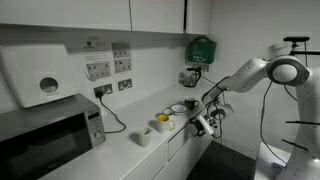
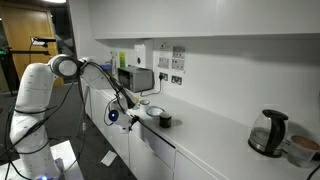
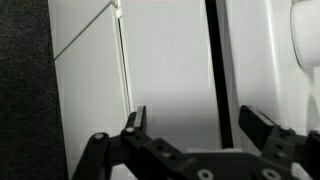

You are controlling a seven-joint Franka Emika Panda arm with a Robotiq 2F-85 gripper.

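Observation:
My gripper is open in front of the white cabinet fronts, its two black fingers wide apart at the bottom of the wrist view. Nothing shows held between the fingertips. A dark gap runs between the front panel and the worktop edge. In exterior view 1 the gripper hangs low beside the counter's front, below the worktop; exterior view 2 shows it at the far end of the cabinets. Whether it touches a panel I cannot tell.
On the worktop stand a yellow-marked mug, a pale cup, bowls and a microwave. A kettle and a lidded container are at the right in exterior view 2. Dark floor lies open before the cabinets.

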